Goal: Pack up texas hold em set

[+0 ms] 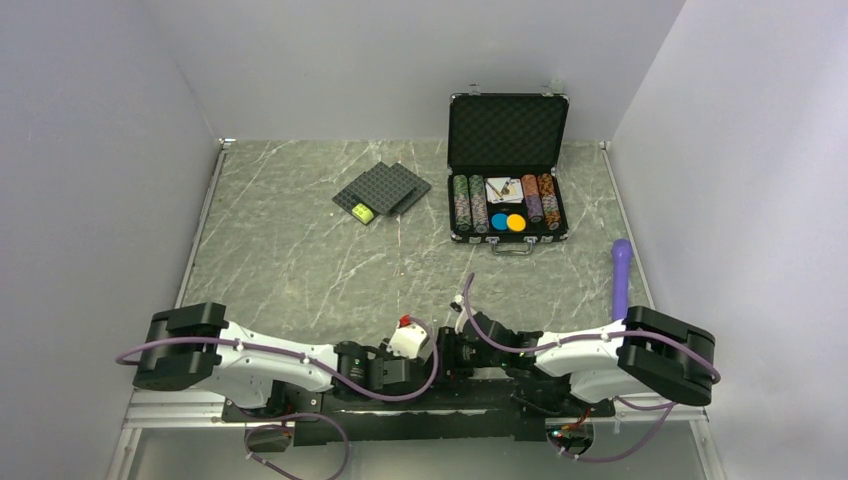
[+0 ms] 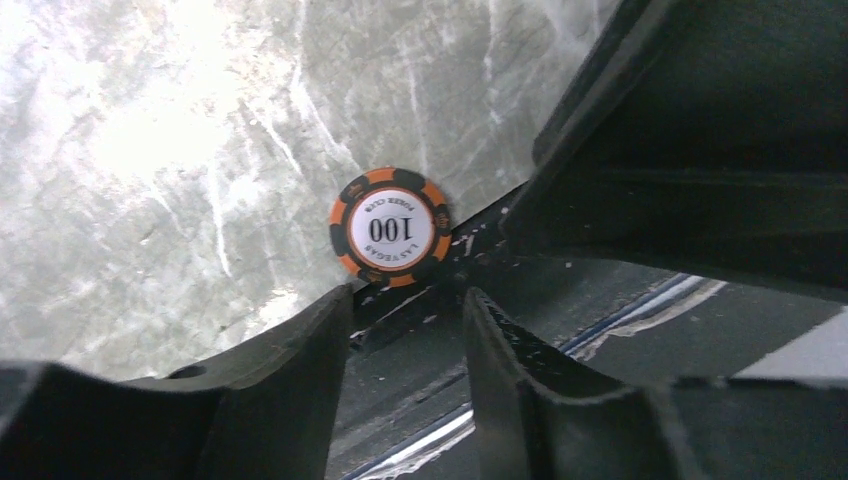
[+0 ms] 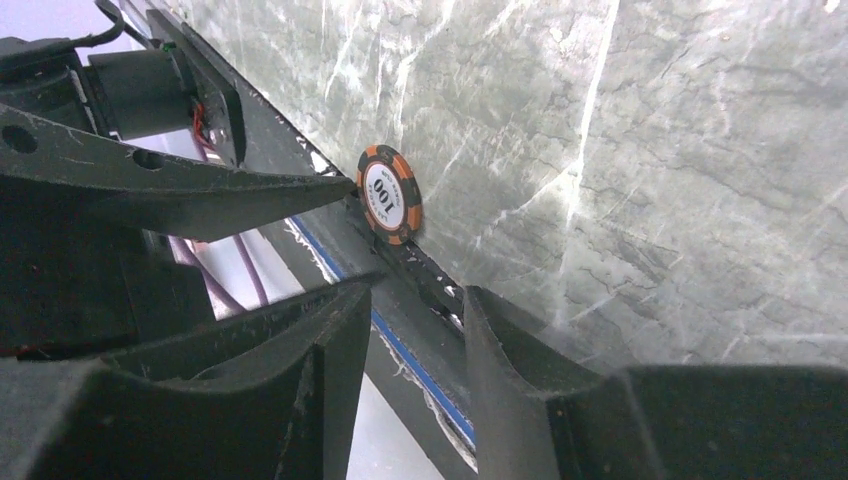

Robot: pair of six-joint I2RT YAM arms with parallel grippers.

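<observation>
An orange-and-black 100 poker chip [image 2: 390,228] [image 3: 390,196] lies flat at the table's front edge, between both grippers. My left gripper hangs over it, fingertips apart just short of it, nothing between them. My right gripper is also part open and empty near the chip. In the top view the open black case [image 1: 508,130] stands back right, holding chip rows, cards, and blue [image 1: 500,222] and yellow [image 1: 516,222] discs.
Dark foam sheets [image 1: 380,185] with a yellow-green block [image 1: 362,213] lie back centre-left. A purple rod [image 1: 620,280] is at the right. The middle of the marble table [image 1: 280,250] is clear.
</observation>
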